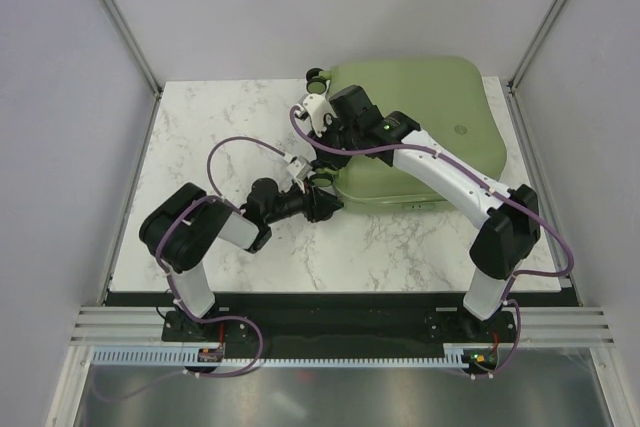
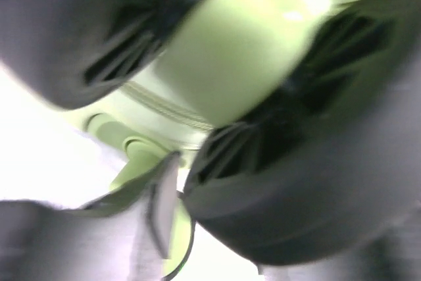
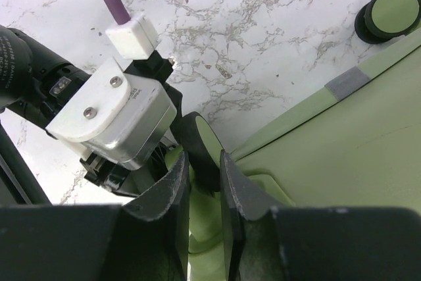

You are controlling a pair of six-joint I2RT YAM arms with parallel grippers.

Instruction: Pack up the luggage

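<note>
A green suitcase [image 1: 420, 97] lies on the marble table with wheels along its left side. My left gripper [image 1: 324, 202] is at the near-left corner wheel [image 1: 322, 179]; its close view is blurred, showing black rubber and green plastic, and how far the gripper's fingers stand apart is unclear. My right gripper is just above that corner, fingertips close together over green material beside a black wheel [image 3: 200, 143]; whether anything is between them is hard to tell. The left arm's wrist housing fills the left of the right wrist view.
The far-left wheel [image 1: 318, 83] sticks out at the suitcase's back corner. The left part of the marble table [image 1: 190, 137] is clear. Both arms crowd the near-left corner, and walls border the table.
</note>
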